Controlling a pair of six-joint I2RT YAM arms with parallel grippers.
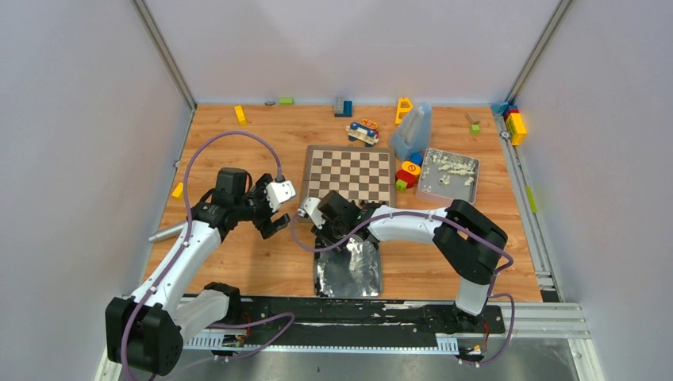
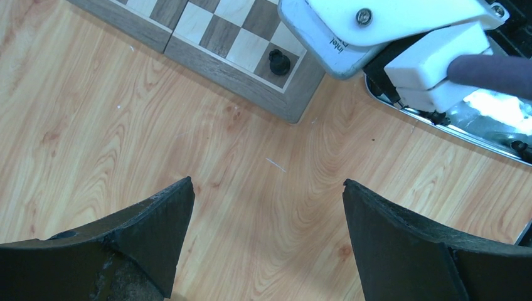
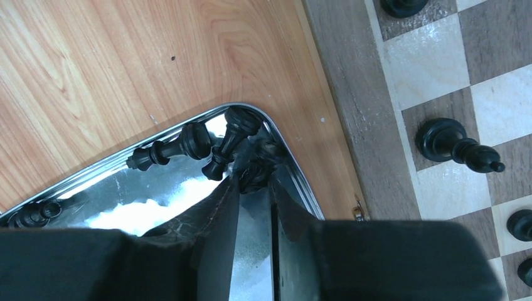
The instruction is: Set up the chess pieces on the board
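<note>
The chessboard [image 1: 349, 167] has black pieces on its near edge, including a tall upright piece [image 3: 455, 147] and a small one [image 2: 279, 61]. My right gripper is low in the corner of the metal tray [image 1: 348, 274], its fingertips nearly together at a cluster of lying black pieces [image 3: 235, 135]; whether one is between them is unclear. Another black piece [image 3: 169, 149] lies beside them. My left gripper stands open over bare table left of the board, nothing between its fingers.
A tray of white pieces [image 1: 448, 175] sits right of the board, near a blue bag [image 1: 413, 131] and coloured blocks [image 1: 409, 176]. A toy car [image 1: 362, 132] is behind the board. The table left of the board is mostly clear.
</note>
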